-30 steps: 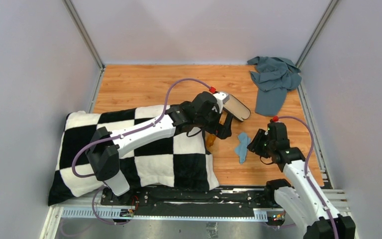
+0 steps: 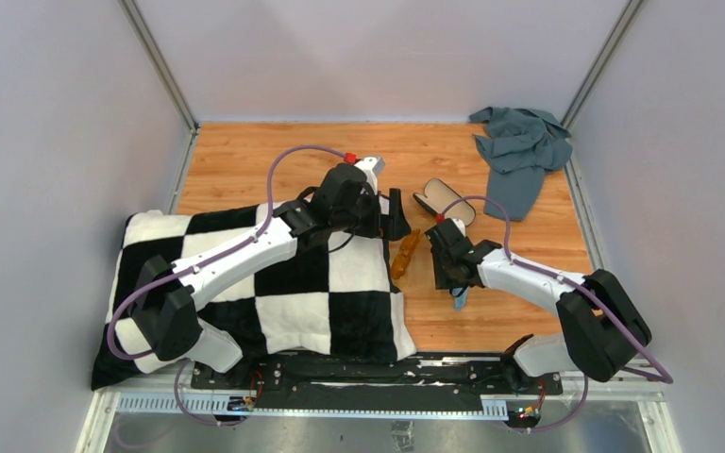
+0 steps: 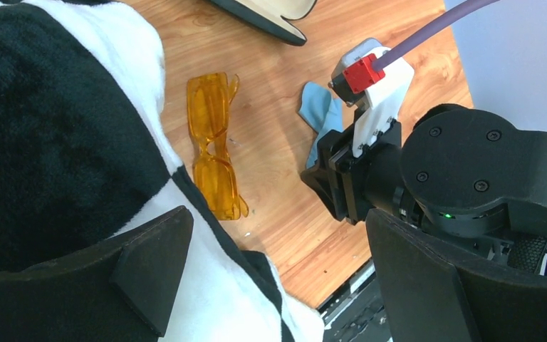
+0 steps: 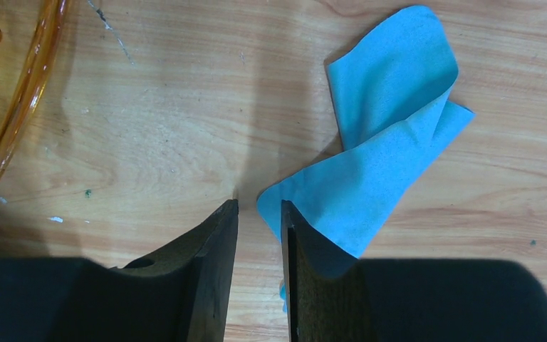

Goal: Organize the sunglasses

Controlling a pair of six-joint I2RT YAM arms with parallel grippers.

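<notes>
Amber sunglasses lie on the wooden table just right of the checkered blanket; a piece of their amber frame (image 4: 28, 89) shows at the upper left of the right wrist view. A blue cleaning cloth (image 4: 392, 135), loosely folded, lies right of the sunglasses. The right gripper is over the cloth's left corner, its fingertips a narrow gap apart; whether they touch the cloth I cannot tell. Behind both, the glasses case (image 2: 445, 201) lies open. My left gripper stands wide open near the blanket's edge, nothing between its fingers.
A black-and-white checkered blanket (image 2: 293, 321) covers the left and front of the table. Crumpled grey-green fabric (image 2: 519, 156) lies at the back right. Bare wood (image 2: 255, 156) stretches along the back left. The two grippers are close together around the sunglasses.
The right arm has swung left from the right side to above the blue cloth, partly covering it. My left arm has drawn back to the left, uncovering the sunglasses and more of the case.
</notes>
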